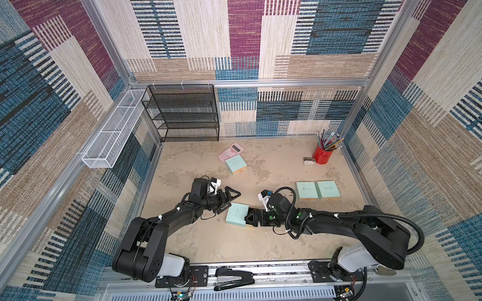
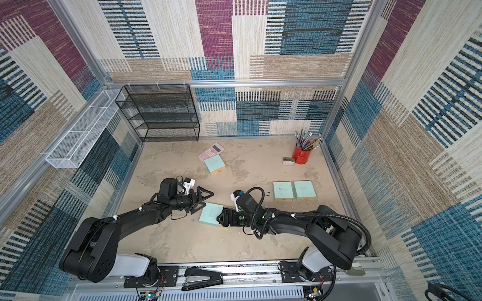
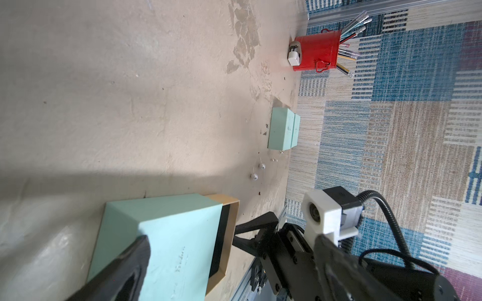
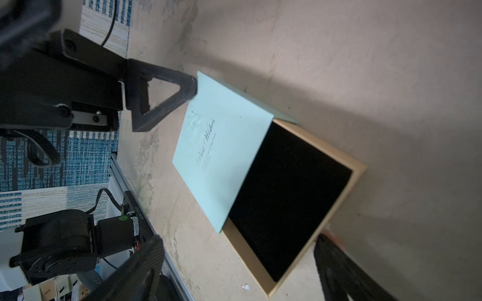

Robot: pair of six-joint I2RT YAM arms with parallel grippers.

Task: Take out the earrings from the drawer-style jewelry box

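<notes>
The mint-green jewelry box (image 1: 237,213) lies on the table between my two arms. Its tan-edged drawer (image 4: 286,200) is slid part way out toward my right arm, and its black lining looks bare. Over the drawer side, my right gripper (image 1: 252,219) stands open; in the right wrist view the drawer's end shows between its fingers, and contact is hard to judge. My left gripper (image 1: 233,199) is open at the box's left far corner, one finger (image 4: 168,102) close to that corner. Two small pearl-like earrings (image 3: 254,176) rest on the table, seen in the left wrist view.
Two more mint boxes (image 1: 317,189) sit at the right. Another mint box (image 1: 235,163) stands by a pink calculator (image 1: 232,150) at the back. A red pencil cup (image 1: 322,154) occupies the far right corner. Open table lies behind and in front of the drawer box.
</notes>
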